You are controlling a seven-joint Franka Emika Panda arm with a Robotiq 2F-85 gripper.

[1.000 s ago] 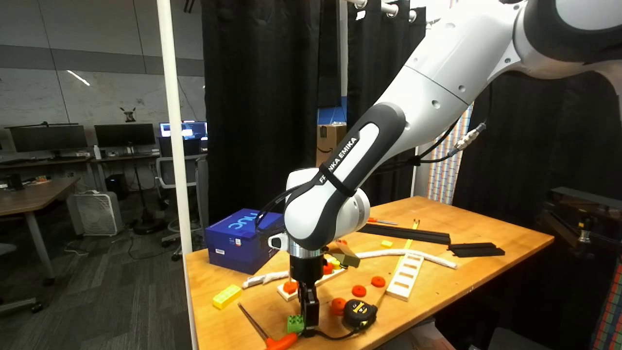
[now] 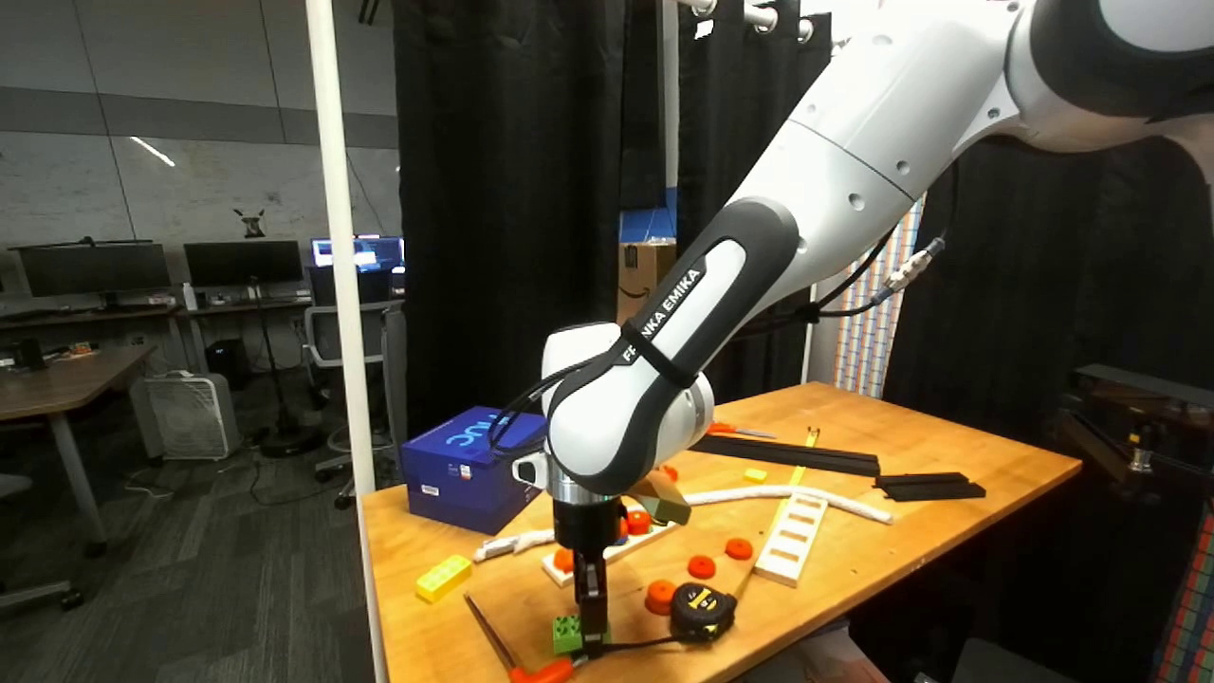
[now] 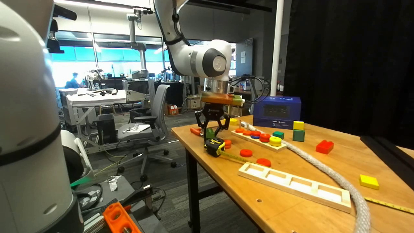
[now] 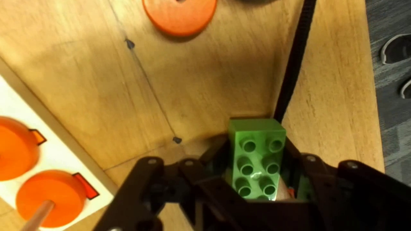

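Note:
My gripper is shut on a green toy brick (image 4: 258,159), with one dark finger on either side and the brick's studs facing the camera. In exterior view 1 the green brick (image 2: 565,633) is low, near the table's front edge; whether it touches the table cannot be told. A black strap (image 4: 295,63) runs straight up to the brick's end in the wrist view, and its far end there is hidden. The strap joins the black-and-yellow tape measure (image 2: 703,611). Just beside the gripper lies an orange-handled screwdriver (image 2: 543,672).
Orange discs (image 2: 702,565) and a peg board (image 3: 281,147) lie nearby. The yellow brick (image 2: 443,577), blue box (image 2: 461,472), white rope (image 3: 322,165) and slotted wooden frame (image 3: 295,185) spread farther across the table. The table's edge is close to the gripper.
In exterior view 1 my gripper has shifted a little left with the green brick. The strap looks straighter, and the screwdriver has moved slightly left. The tape measure stays about where it was.

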